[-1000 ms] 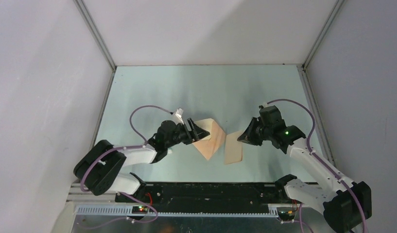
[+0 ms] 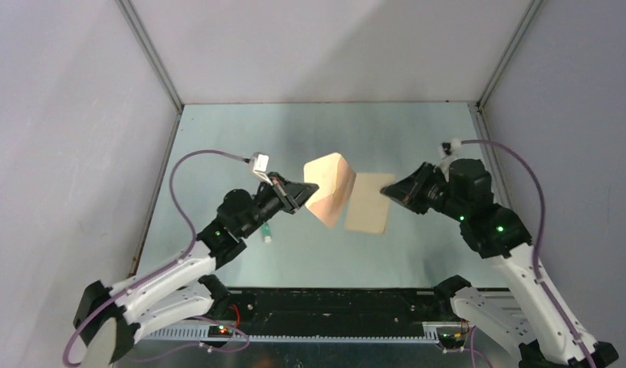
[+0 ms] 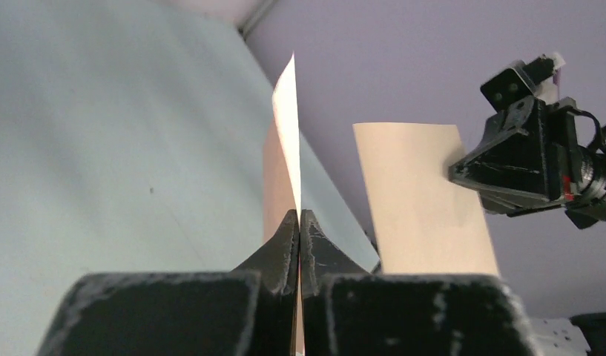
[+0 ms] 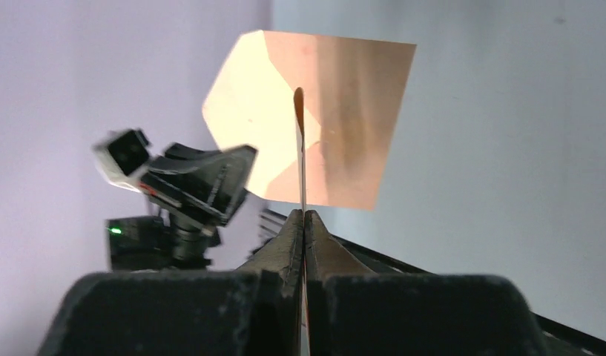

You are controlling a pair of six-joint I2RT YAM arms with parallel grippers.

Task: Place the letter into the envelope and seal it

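An open tan envelope [image 2: 334, 187], its flap standing out, is pinched by its left side in my left gripper [image 2: 315, 187]. In the left wrist view the envelope [image 3: 279, 156] rises edge-on from between the shut fingers. The cream letter [image 2: 368, 201], a flat rectangle, hangs from my right gripper [image 2: 384, 190], which is shut on its right side. In the right wrist view the letter [image 4: 300, 148] shows edge-on, and the envelope [image 4: 351, 119] stands beyond it. Letter and envelope look close side by side in the top view; the left wrist view shows a gap between them.
A small green-and-white tube [image 2: 267, 232], probably a glue stick, lies on the table beside the left arm. The pale table [image 2: 240, 138] is otherwise clear. A black strip [image 2: 332, 310] runs along its front edge, and walls stand at the sides and back.
The left gripper is shut on the envelope. Both arms have since moved back and apparently up, with the envelope and the letter in them.
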